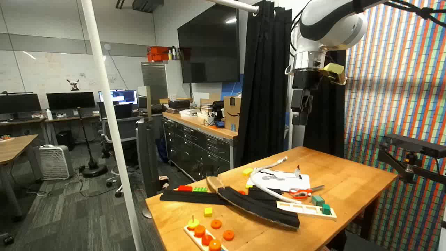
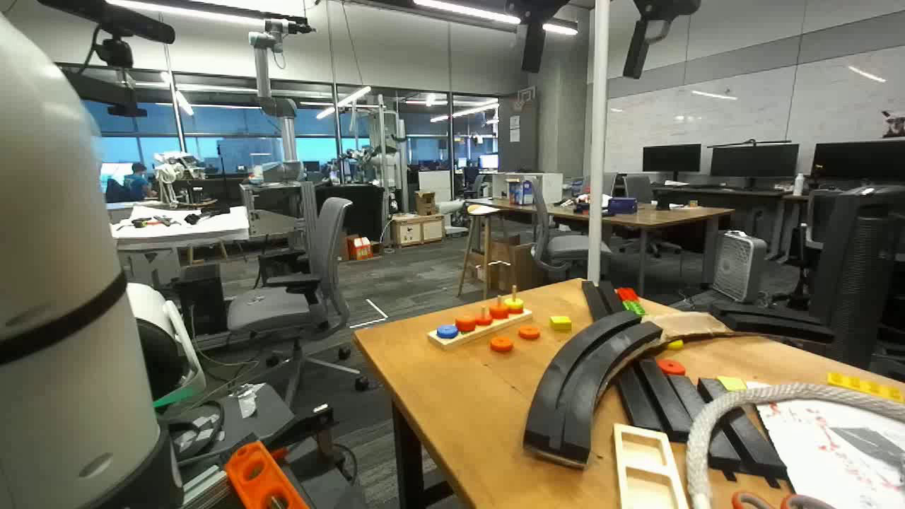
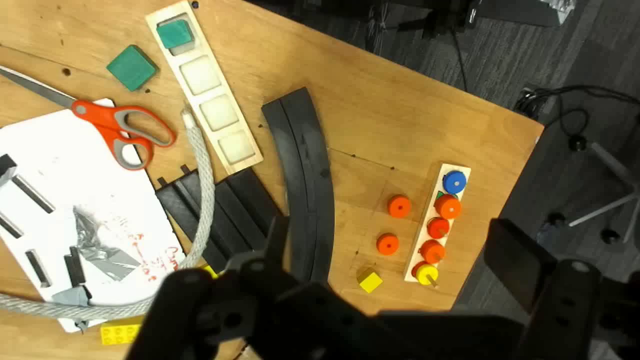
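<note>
High over the table, my gripper (image 1: 300,119) points down and touches nothing. Its fingers stand wide apart in the wrist view, with only tabletop and toys visible far below between them. A wooden peg board (image 3: 427,225) carries a blue ring (image 3: 454,182), several orange and red rings and a yellow ring (image 3: 427,274). Two loose orange rings, one (image 3: 399,206) above the other (image 3: 387,243) in the wrist view, lie beside the board. Close to them is a yellow cube (image 3: 369,280). A wooden tray (image 3: 235,147) has a green block (image 3: 174,33) in its end compartment; another green block (image 3: 132,68) lies outside.
Curved black track (image 3: 309,180) and a shorter black track piece (image 3: 243,207) cover mid-table. Orange-handled scissors (image 3: 108,120), a grey rope (image 3: 205,201) and a white board (image 3: 66,144) with small items lie on the other side. Bare wood (image 2: 441,399) shows at one corner.
</note>
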